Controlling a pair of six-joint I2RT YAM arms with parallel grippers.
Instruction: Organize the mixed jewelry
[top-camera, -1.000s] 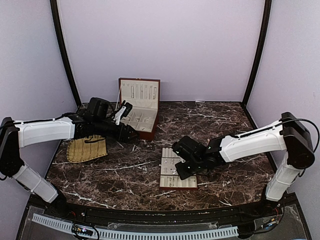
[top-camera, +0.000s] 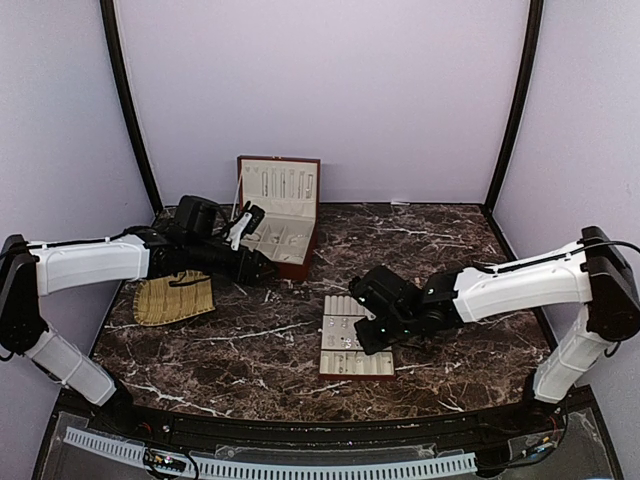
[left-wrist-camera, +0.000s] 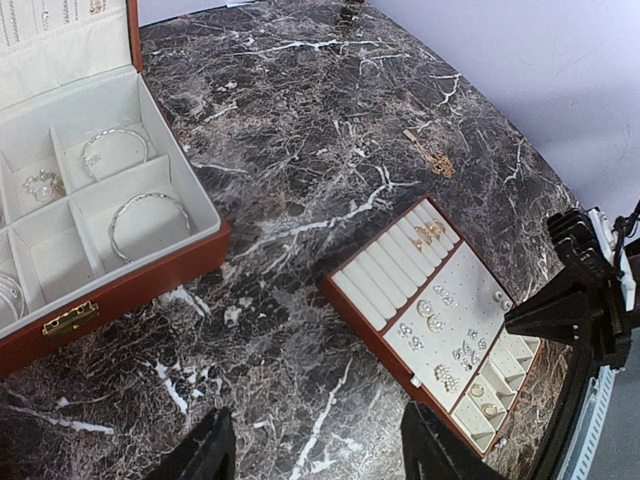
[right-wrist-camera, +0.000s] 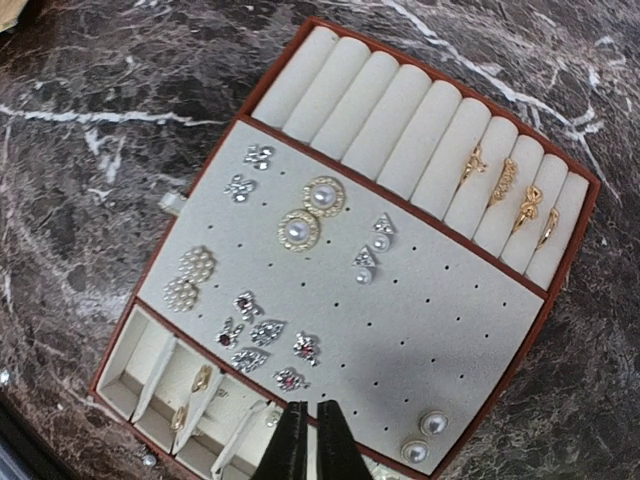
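Note:
The jewelry tray (right-wrist-camera: 420, 320) has ring rolls holding several gold rings (right-wrist-camera: 500, 182), an earring board with several pairs of pearl and silver studs, and compartments with small pieces. My right gripper is over the tray's board and compartment edge, shut, with nothing visible between its fingers; in the top view its arm covers part of the tray. The open jewelry box (left-wrist-camera: 175, 280) holds bracelets and other pieces in compartments, with necklaces in its lid. My left gripper stands open and empty beside the box, above bare table.
A yellow woven mat (top-camera: 170, 300) lies at the left under the left arm. A gold piece (left-wrist-camera: 435, 160) lies on the marble behind the tray. The table between box and tray is mostly clear.
The right arm and gripper have shifted slightly to the right over the tray in the top view. The left arm has not visibly moved.

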